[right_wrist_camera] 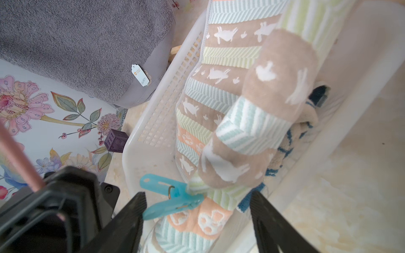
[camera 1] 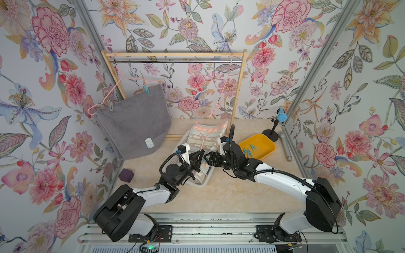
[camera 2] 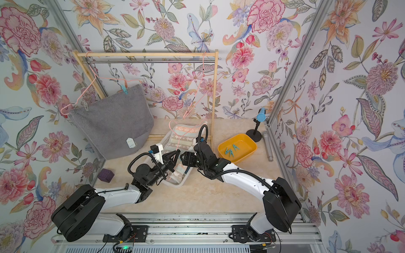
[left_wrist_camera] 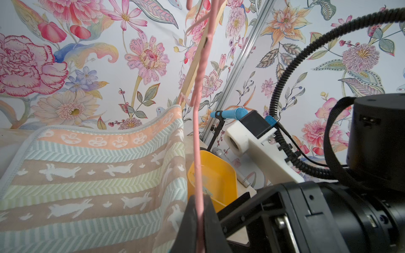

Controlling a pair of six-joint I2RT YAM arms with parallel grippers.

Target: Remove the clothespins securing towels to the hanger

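My left gripper [camera 1: 198, 156] is shut on the pink hanger [left_wrist_camera: 196, 147] over the white basket. A striped bunny towel [left_wrist_camera: 97, 168] hangs down into that basket [right_wrist_camera: 151, 126]. In the right wrist view a cyan clothespin [right_wrist_camera: 177, 198] sits at the towel's lower end, between the parted fingers of my right gripper [camera 1: 213, 158], which is part open around it. A grey towel [camera 1: 135, 122] hangs on the left of the rack, with a cyan clothespin [camera 1: 146, 89] and a pale one [camera 1: 110, 106] on its hanger.
The wooden rack [camera 1: 177, 54] stands behind. An orange tray [camera 1: 265, 147] with several cyan clothespins is at the right, a blue cylinder on a stand [camera 1: 281, 114] behind it. A purple block [camera 1: 126, 175] lies front left; the front right table is clear.
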